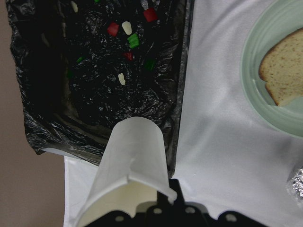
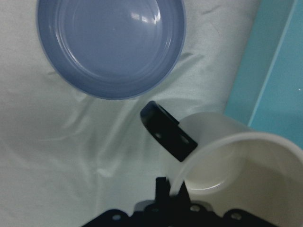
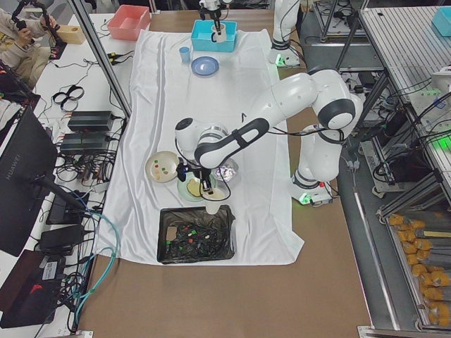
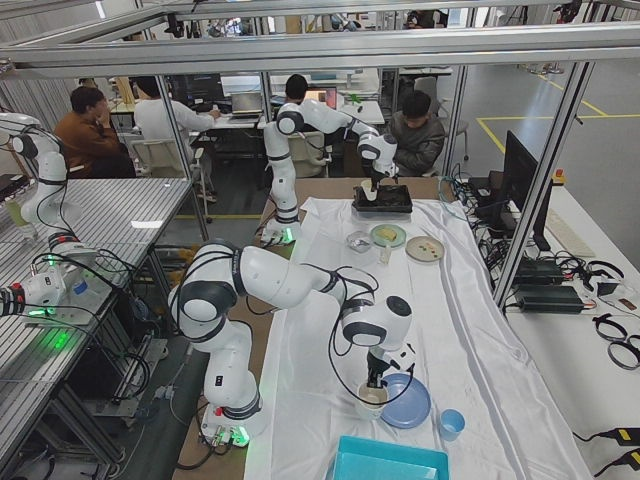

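Note:
My left gripper is shut on the rim of a white cup (image 1: 128,161), tilted above the near edge of a black-lined tray (image 1: 99,94) holding small red, green and white pieces. Beside it are a green plate (image 1: 255,109) with bread (image 1: 284,66) and a foil bowl (image 1: 296,184). My right gripper is shut on the rim of a white mug (image 2: 213,142) with a black handle, at the edge of a blue tray (image 2: 255,56), beside a blue plate (image 2: 109,47).
A beige plate (image 3: 161,167) with small pieces lies left of the green plate. A small blue cup (image 4: 451,424) stands by the blue plate. The middle of the white cloth is largely clear.

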